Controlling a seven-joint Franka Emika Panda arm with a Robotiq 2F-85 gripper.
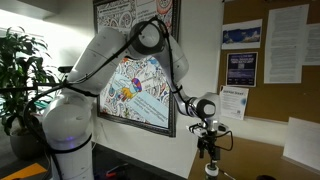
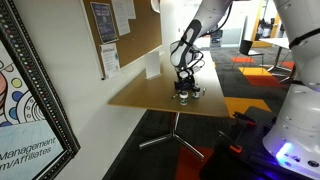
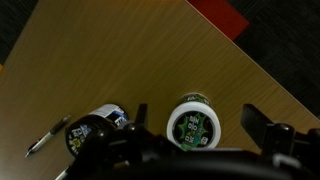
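Observation:
A round container with a white rim and a dark, green-marked lid (image 3: 193, 125) stands on the wooden table in the wrist view. My gripper is open around or above it, one finger to each side, with clear gaps between. Left of it in the wrist view is a second dark container with a pale band (image 3: 92, 128), outside the fingers. From the front, the white-rimmed container (image 1: 212, 170) shows below my gripper (image 1: 208, 150). The side view has a white container (image 2: 183, 98) near the table's edge; finger detail there is too small to read.
A pen (image 3: 48, 137) lies at the left in the wrist view. A white upright object (image 1: 300, 142) stands by the wall, with a dark round thing (image 1: 266, 178) near it. Much of the wooden table (image 2: 140, 96) is bare.

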